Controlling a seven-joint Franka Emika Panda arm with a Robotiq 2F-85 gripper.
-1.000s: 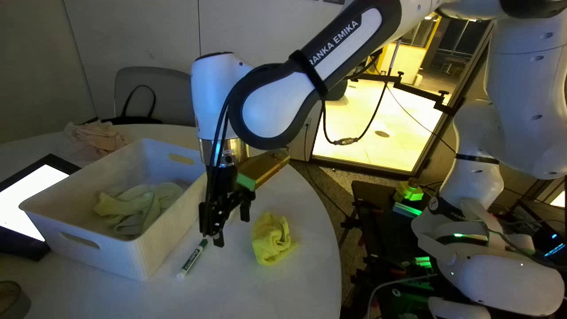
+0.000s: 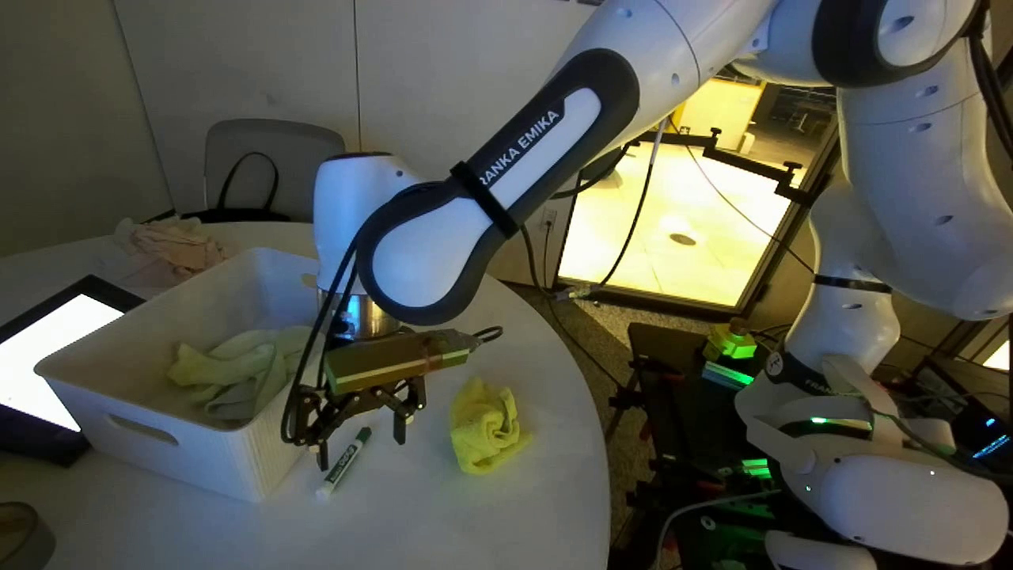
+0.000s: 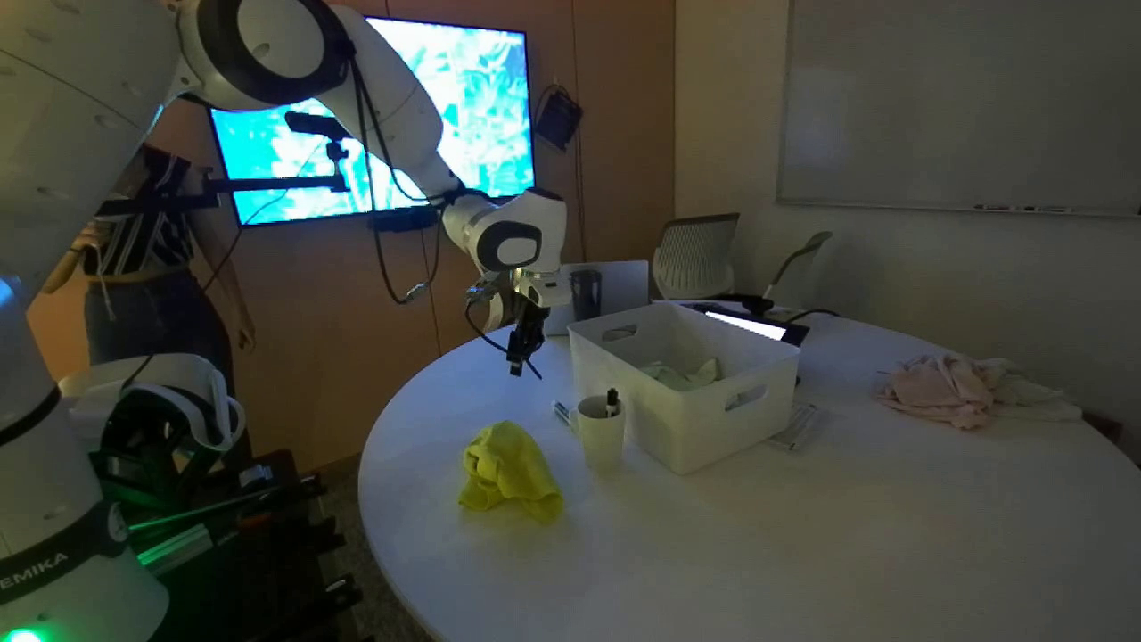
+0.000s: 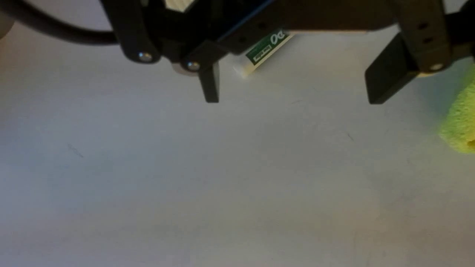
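A white marker with a green label and dark green cap lies on the white table beside the basket. Above it my gripper hangs open, its fingers apart and nothing held. The wrist view shows the marker's white end near the top, between the two fingers but behind them; the gripper's body hides the rest. A crumpled yellow cloth rests on the table to the gripper's right in exterior view 1. The white basket holds pale yellowish and grey cloths.
A white cup with a dark-capped pen inside stands against the basket. Pink cloth lies farther along the table. A bright-screened tablet is beside the basket. The table's front area in exterior view 2 is clear.
My gripper has moved left in exterior view 1 and turned, so its fingers now spread across the marker's side of the table. The marker, yellow cloth and basket have stayed put.
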